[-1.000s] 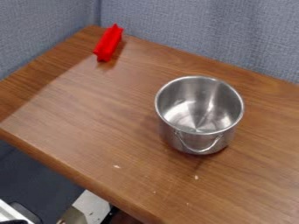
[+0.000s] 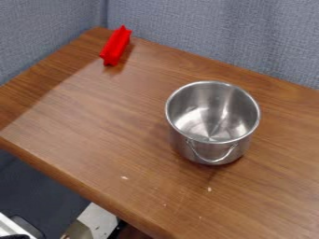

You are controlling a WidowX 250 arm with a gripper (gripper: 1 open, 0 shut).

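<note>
A red oblong object (image 2: 116, 46) lies on the wooden table near its back left corner, by the grey partition. An empty stainless steel pot (image 2: 212, 122) stands upright to the right of the middle, apart from the red object. No gripper can be made out; only small white and dark parts show at the bottom left, below the table's edge.
Grey fabric partitions (image 2: 221, 34) border the table at the back and left. The table top (image 2: 93, 131) is clear in the middle, left and front, apart from small light specks. Its edge runs diagonally across the lower left, with a dark floor beyond.
</note>
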